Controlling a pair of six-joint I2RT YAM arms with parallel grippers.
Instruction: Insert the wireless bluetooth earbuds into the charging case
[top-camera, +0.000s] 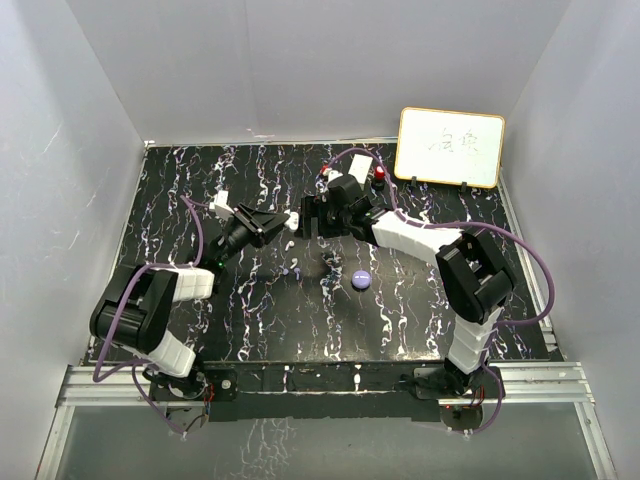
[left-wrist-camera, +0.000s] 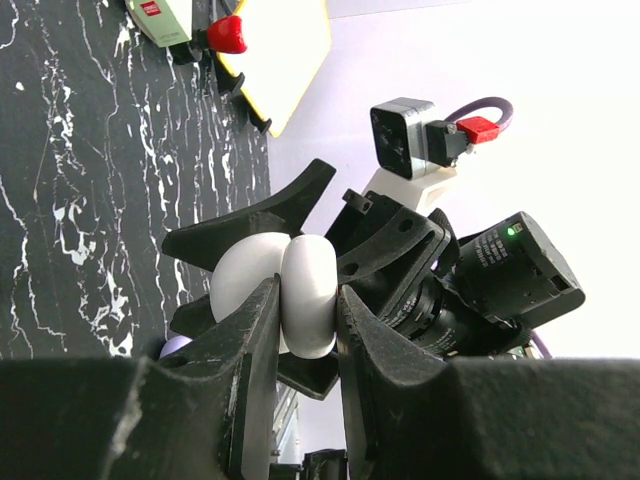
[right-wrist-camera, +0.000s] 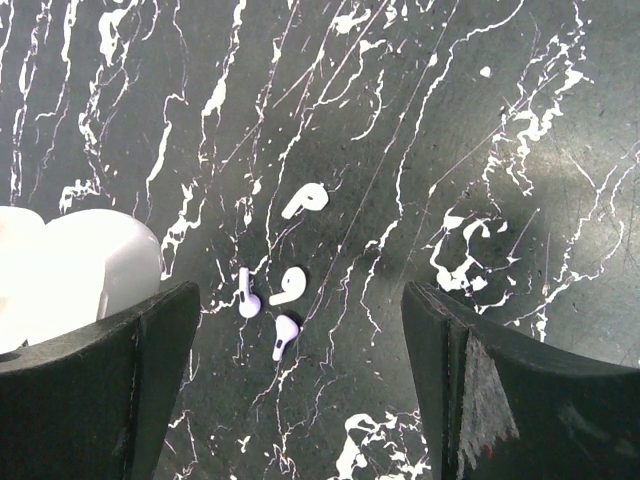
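The white charging case (left-wrist-camera: 308, 295) is pinched between the left gripper's fingertips. In the left wrist view it shows two rounded white parts, the rear one a lid-like half (left-wrist-camera: 245, 272); its inside is hidden. My left gripper (top-camera: 286, 223) holds it above the table, close to the right gripper (top-camera: 311, 217). The right gripper stands open beside the case, its fingers (left-wrist-camera: 245, 213) spread. At the left of the right wrist view the case (right-wrist-camera: 105, 255) borders one of those fingers. Two white earbuds (right-wrist-camera: 310, 197) lie loose on the table.
Two purple earbuds (right-wrist-camera: 248, 294) lie by the white ones. A round purple case (top-camera: 361, 280) sits right of them. A whiteboard (top-camera: 449, 147), a pale box (top-camera: 361, 168) and a red-topped item (top-camera: 379, 173) stand at the back. The front table is clear.
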